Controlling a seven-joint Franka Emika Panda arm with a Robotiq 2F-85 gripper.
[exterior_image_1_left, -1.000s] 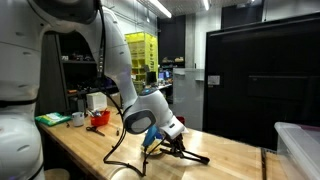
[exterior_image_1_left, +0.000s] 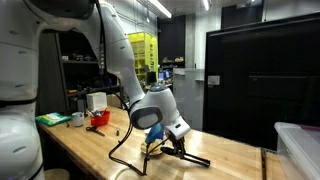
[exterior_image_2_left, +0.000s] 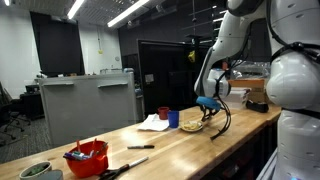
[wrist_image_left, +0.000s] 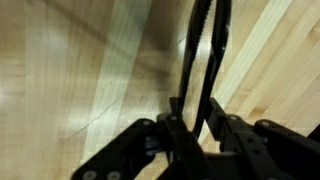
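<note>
Low over the wooden table, my gripper (exterior_image_1_left: 168, 148) is shut on a long black tool. In the wrist view the black tool (wrist_image_left: 207, 60) shows as two narrow dark strips reaching away from the fingers, perhaps the arms of tongs. Exterior view 1 shows its dark length slanting rightward close to the tabletop; whether it touches the wood I cannot tell. In exterior view 2 the gripper (exterior_image_2_left: 206, 121) is small, close to a yellowish plate (exterior_image_2_left: 190, 127). What lies on the plate is too small to make out.
A blue cup (exterior_image_2_left: 173, 119), a red cup (exterior_image_2_left: 163, 112) and a white cloth (exterior_image_2_left: 153, 123) are near the plate. Farther along the table stand a red bowl (exterior_image_2_left: 86, 161) with contents and a dark-handled utensil (exterior_image_2_left: 127, 167). Bare table (exterior_image_1_left: 230, 153) lies to the right in exterior view 1.
The wrist end of my arm has shifted rightward and slightly up in exterior view 1, changing its tilt. The black tool by the gripper has moved little.
</note>
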